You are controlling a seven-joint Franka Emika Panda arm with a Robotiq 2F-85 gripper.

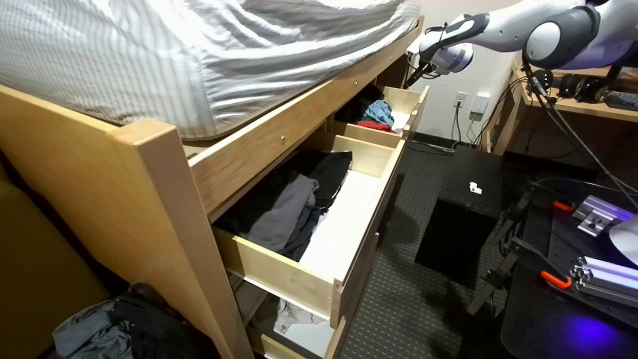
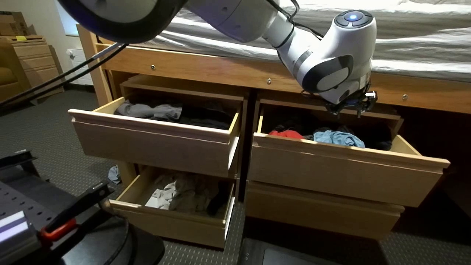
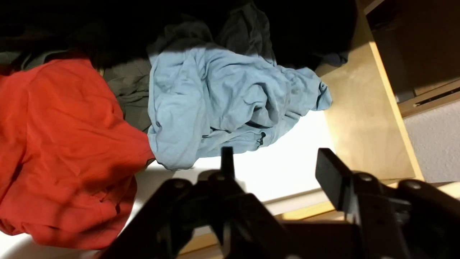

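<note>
A crumpled light blue cloth (image 3: 224, 95) lies in the upper right drawer (image 2: 349, 163), with a red cloth (image 3: 69, 151) to its left in the wrist view. Dark clothes fill the back of that drawer. Above the drawer hangs my gripper, its two dark fingers standing apart with only bare white drawer floor showing between them. The near edge of the blue cloth lies just past the left fingertip in the wrist view. From the second exterior view, the gripper (image 2: 349, 112) is clear of the cloths below.
Another upper drawer (image 2: 152, 137) stands pulled out with grey and black clothes, above an open lower drawer (image 2: 170, 225) holding pale clothes. The bed rail (image 1: 281, 143) runs close beside the arm. A black box (image 1: 460, 203) stands on the floor.
</note>
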